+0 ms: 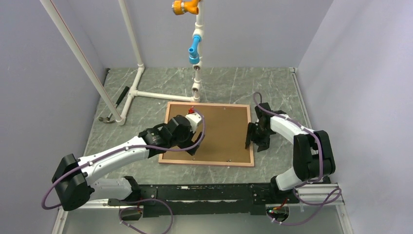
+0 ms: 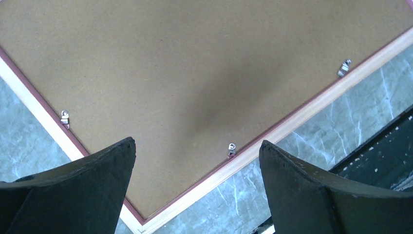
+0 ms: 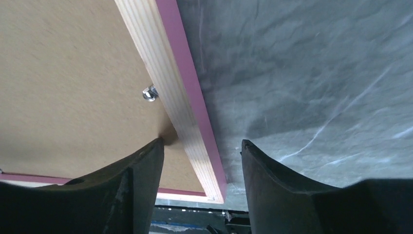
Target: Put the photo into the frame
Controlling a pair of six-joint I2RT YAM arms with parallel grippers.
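A wooden frame (image 1: 205,164) lies on the table with its brown backing board (image 1: 221,131) facing up; the photo itself is not visible. Small metal clips line its inner edge, such as one clip (image 2: 231,150) on the front side in the left wrist view and another clip (image 3: 150,93) on the right side in the right wrist view. Over the board's left part hovers my left gripper, open and empty. My right gripper is open around the frame's right side near the front corner, one finger over the board and the other outside; neither visibly grips it.
White pipes (image 1: 163,96) stand behind the frame, carrying a blue fitting (image 1: 195,48). A black-handled tool (image 1: 122,96) lies at the back left. Grey tabletop is free right of the frame and at the front left.
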